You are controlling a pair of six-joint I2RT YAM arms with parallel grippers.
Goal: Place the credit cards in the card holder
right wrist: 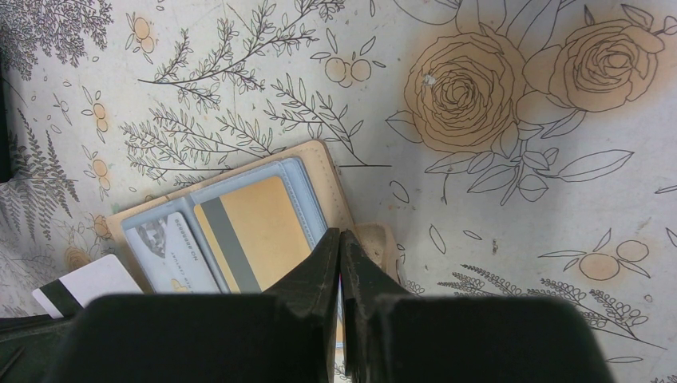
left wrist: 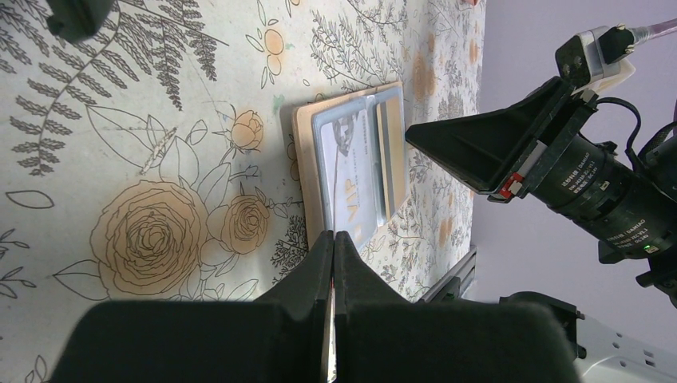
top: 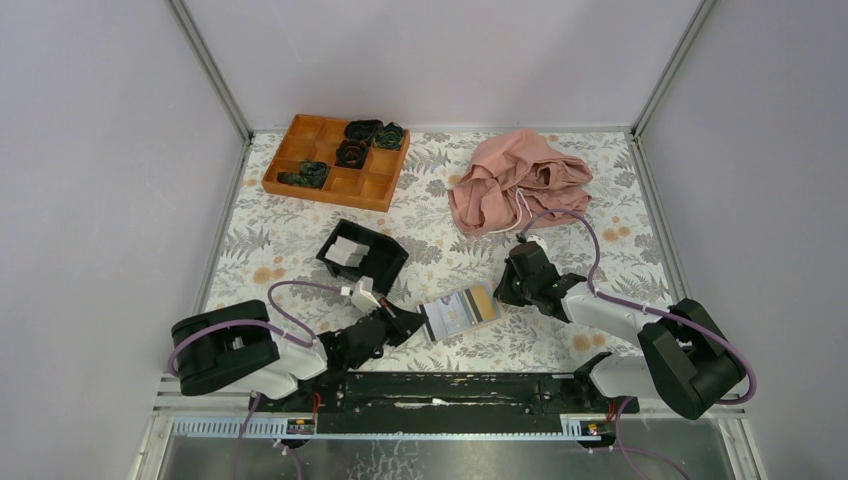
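The open card holder (top: 459, 311) lies on the floral surface between my grippers, with a gold card (right wrist: 251, 231) and a pale printed card (right wrist: 168, 251) in its sleeves. My left gripper is shut at its left end; a white card with a dark stripe (right wrist: 84, 287) shows beside it in the right wrist view. My right gripper is at the holder's right end, fingertips close together over its tan edge; whether anything is between them is hidden.
A black box (top: 380, 262) with white cards stands behind my left gripper. A wooden compartment tray (top: 350, 185) is at the back left, a pink cloth bag (top: 510, 170) at the back right.
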